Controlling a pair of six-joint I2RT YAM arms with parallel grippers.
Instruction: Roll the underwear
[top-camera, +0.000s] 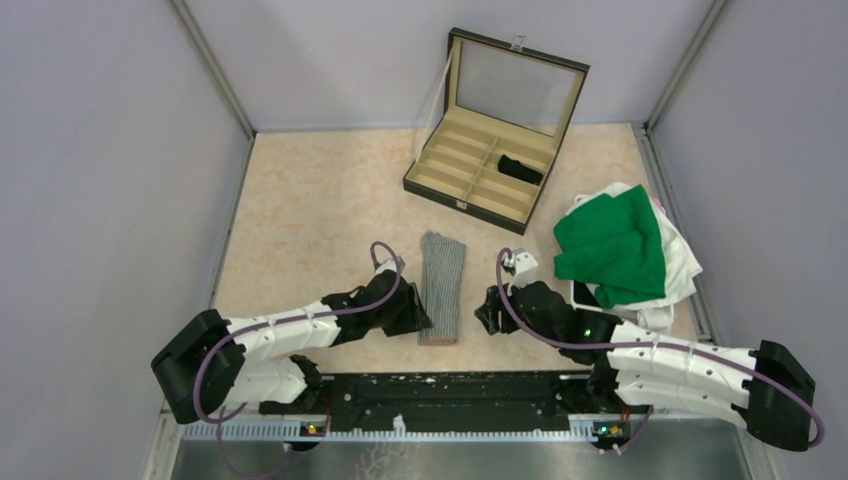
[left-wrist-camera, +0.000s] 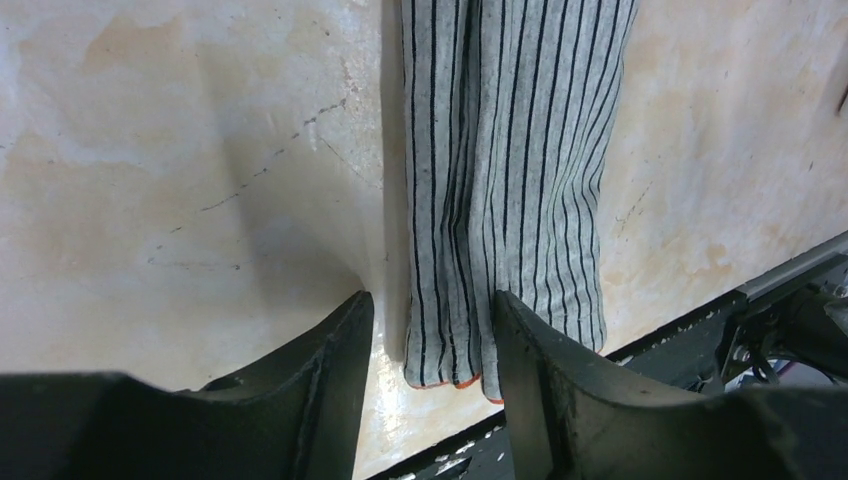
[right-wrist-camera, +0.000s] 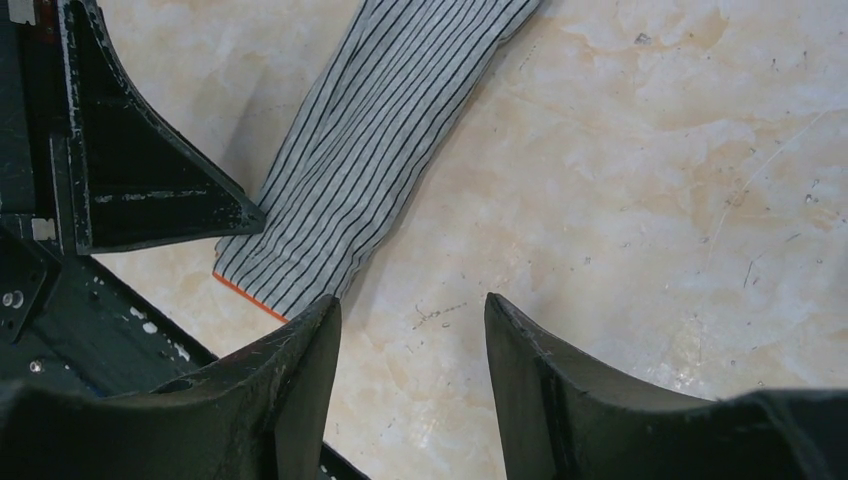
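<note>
The grey striped underwear lies folded in a long flat strip on the table, red edging at its near end. My left gripper is low at the near end of the strip, its fingers apart, one against the cloth and the other just left of it. In the right wrist view that gripper also appears beside the cloth's near end. My right gripper hangs open to the right of the underwear, with bare table between its fingers.
An open compartment box with a dark rolled item sits at the back. A pile of green and white cloths lies at the right. The table's left half is clear.
</note>
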